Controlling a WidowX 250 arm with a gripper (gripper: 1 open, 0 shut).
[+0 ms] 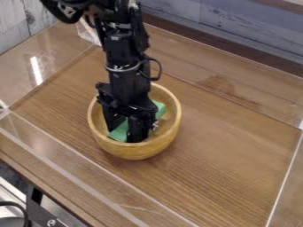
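Note:
A black robot arm (124, 66) reaches down from the top into a yellow bowl (167, 143) in the middle of the wooden table. Its gripper (133, 127) is low inside the bowl, at a green object (119, 133) that lies there and is partly covered by the fingers. The fingertips are dark and crowded against the object, so whether they are shut on it is hard to see.
The wooden table (236, 168) is clear to the right of the bowl and at the left. A pale wall stands at the top left, and a dark gap with cables shows at the bottom left corner.

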